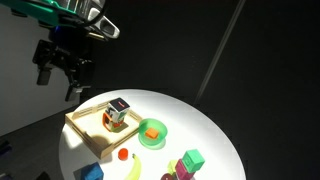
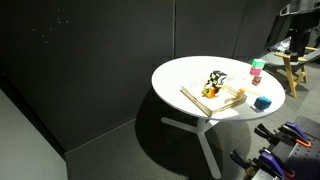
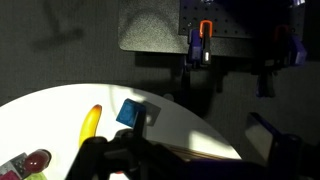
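Observation:
In exterior view 1 my gripper (image 1: 58, 85) hangs above the table's left side, its two dark fingers spread apart with nothing visible between them. A wooden tray (image 1: 84, 139) lies below and to its right. In that tray stand a black-and-white box (image 1: 118, 108) and an orange-red item (image 1: 107, 122). Beside the tray sits a green bowl (image 1: 161, 137) holding an orange piece (image 1: 152, 133). Toward the table's near edge are a blue block (image 1: 93, 172), a small red item (image 1: 123, 154) and a yellow banana (image 1: 135, 168).
A green block (image 1: 193, 160), a pink block (image 1: 173, 165) and a dark red round item (image 1: 168, 177) cluster at the near right of the white table (image 1: 205, 135). The table's far right is bare. Dark floor surrounds it, with a wooden chair (image 2: 289, 70) at one side.

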